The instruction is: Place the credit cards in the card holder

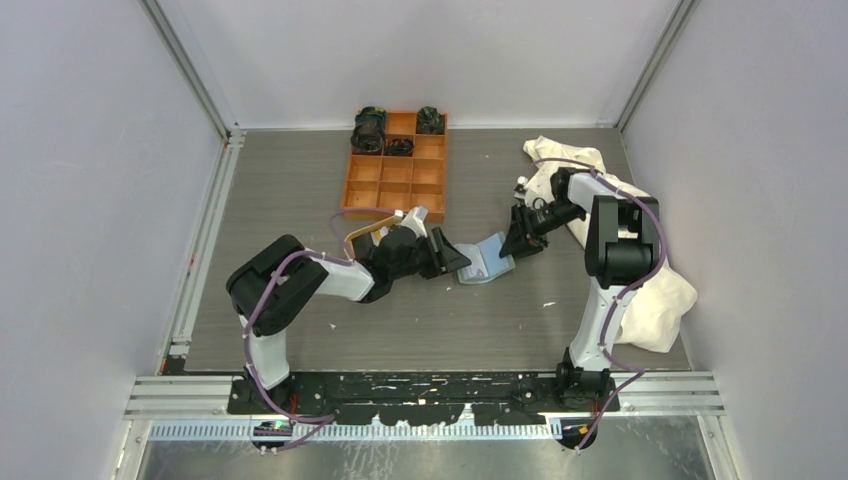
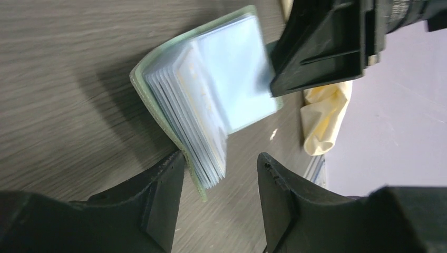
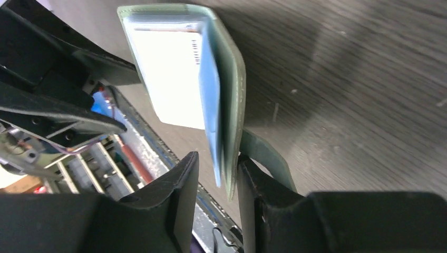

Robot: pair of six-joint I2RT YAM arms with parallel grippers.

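An open card holder (image 1: pixel 494 258) with a pale green cover lies between my two grippers. Clear sleeves (image 2: pixel 197 118) are stacked on its left half; a pale blue page shows on its right. My left gripper (image 1: pixel 463 266) is part open at the holder's left edge. In the left wrist view, that edge lies between its fingers, close to the left one (image 2: pixel 171 176). Over at the other side, my right gripper stands open, the raised cover edge (image 3: pixel 234 126) between its fingers, near the right one. I cannot make out any loose credit cards.
A yellow-rimmed container (image 1: pixel 352 238) sits partly hidden behind my left arm. Beyond it stands an orange compartment tray (image 1: pixel 395 187) with dark bundles at its back. Cream cloth (image 1: pixel 655 310) lies along the right side. The front middle of the table is clear.
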